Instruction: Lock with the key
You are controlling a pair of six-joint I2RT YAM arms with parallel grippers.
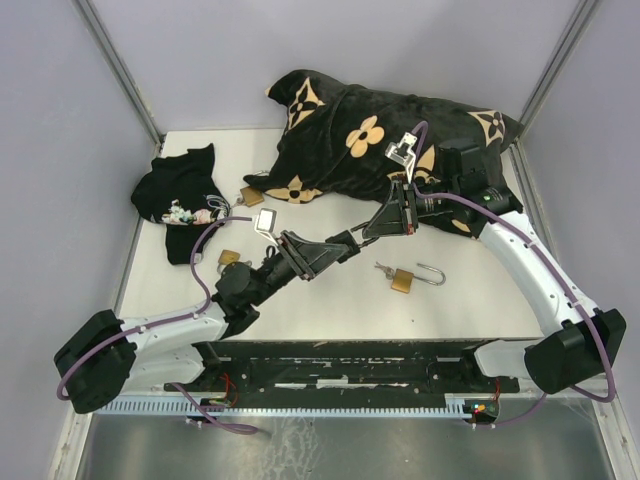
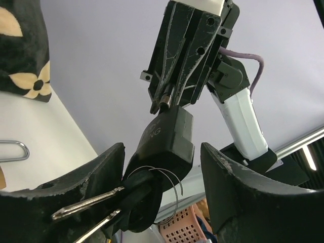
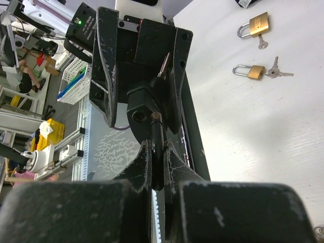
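Note:
A black padlock body with pale lettering hangs from my right gripper, which is shut on its shackle; the right wrist view shows the shackle between the fingertips. At the body's far end sit a black key head, a thin wire ring and bare metal blades. My left gripper stands part open around this end, with a gap beside its right finger. Whether a blade is in the lock is hidden. From above, the grippers meet mid-table around the padlock.
Brass padlocks lie at the left, farther back and right of centre, the last with an open shackle. A black cloth and a patterned cushion cover the back. The front middle of the table is clear.

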